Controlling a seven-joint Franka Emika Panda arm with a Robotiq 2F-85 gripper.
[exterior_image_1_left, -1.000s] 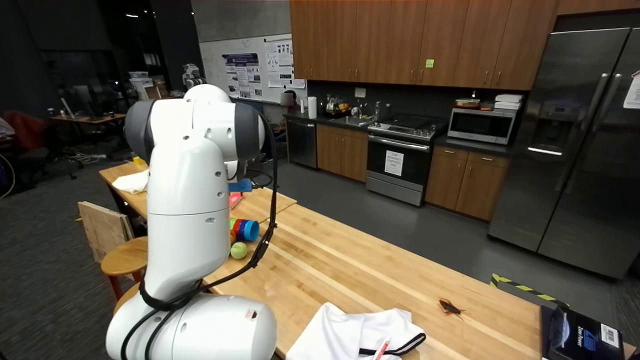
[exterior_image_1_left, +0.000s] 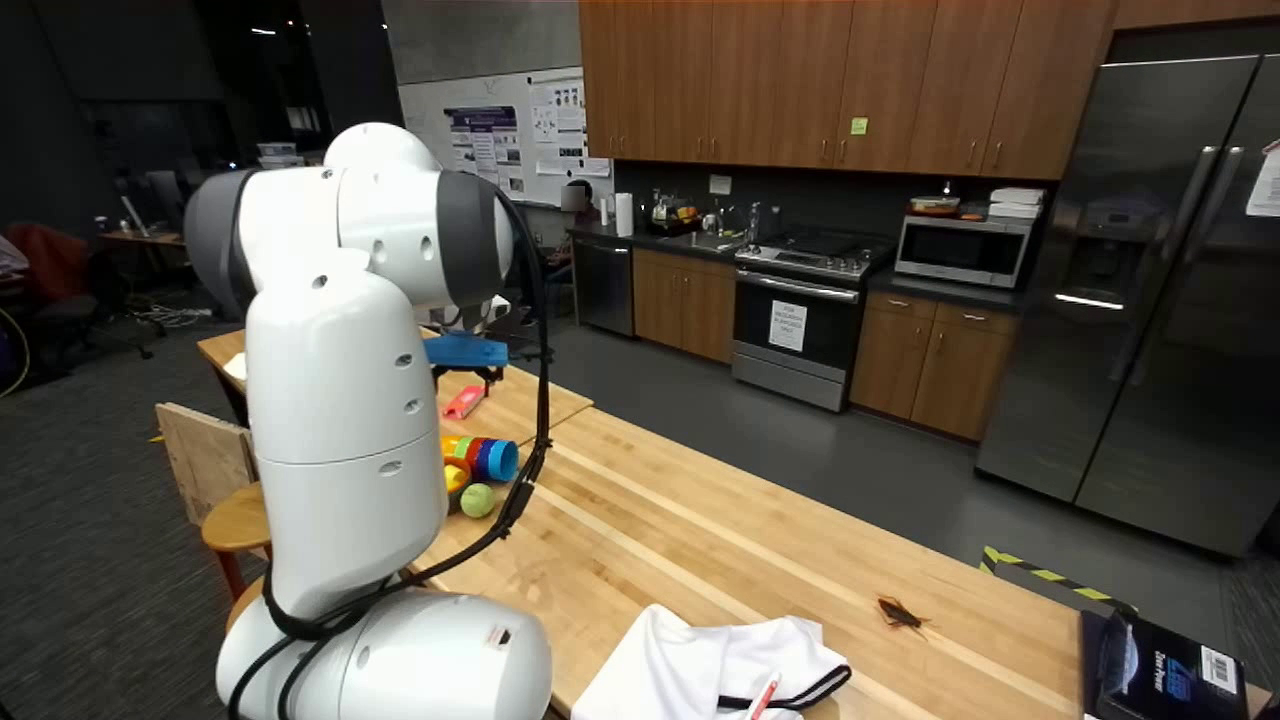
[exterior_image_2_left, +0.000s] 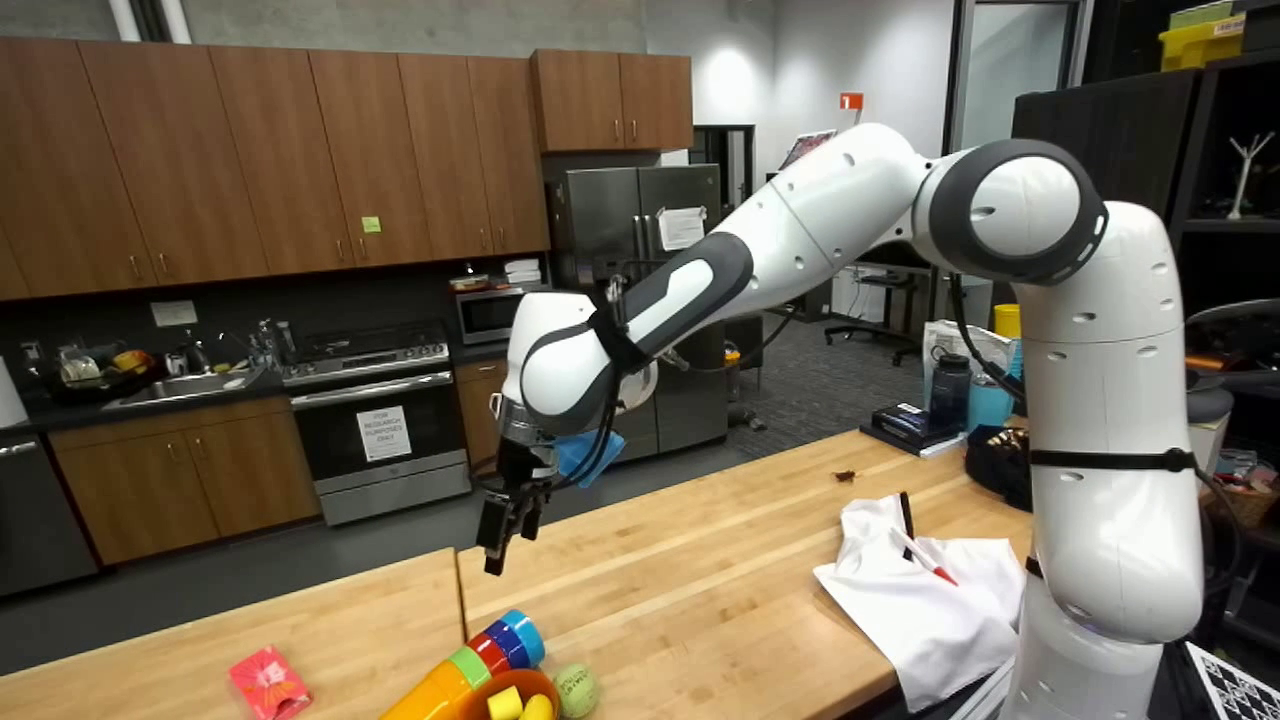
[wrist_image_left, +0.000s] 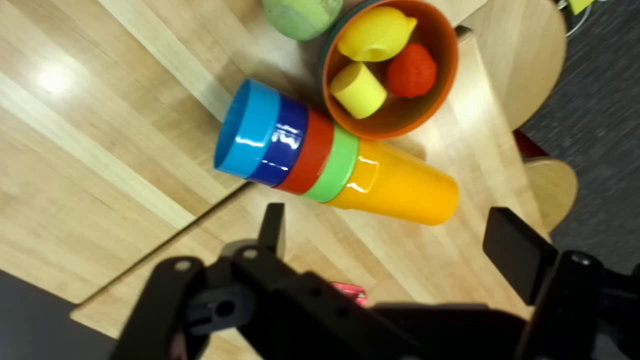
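Observation:
My gripper stands open in the wrist view, its two black fingers wide apart and nothing held between them. Beyond the fingers, a stack of nested cups (wrist_image_left: 321, 150) lies on its side, light blue at one end and yellow-orange at the other. Against it rests an orange bowl (wrist_image_left: 453, 66) holding a yellow lemon (wrist_image_left: 376, 33), a yellow cylinder (wrist_image_left: 358, 90) and a red ball (wrist_image_left: 411, 71). A green tennis ball (wrist_image_left: 303, 15) sits beside the bowl. In exterior view 2 the gripper (exterior_image_2_left: 511, 546) hangs above the table, clear of the cups.
A pink packet (exterior_image_2_left: 270, 684) lies on the adjoining table. Farther along are a white cloth (exterior_image_2_left: 888, 600) with a red-tipped pen (exterior_image_2_left: 930, 562) on it, a brown toy insect (exterior_image_2_left: 845, 475) and a dark box (exterior_image_2_left: 912, 426). The table's middle is largely bare.
The arm has swung left in exterior view 1 and looks larger. Its blue part near the wrist sits slightly higher and farther left. The objects on the table appear unmoved.

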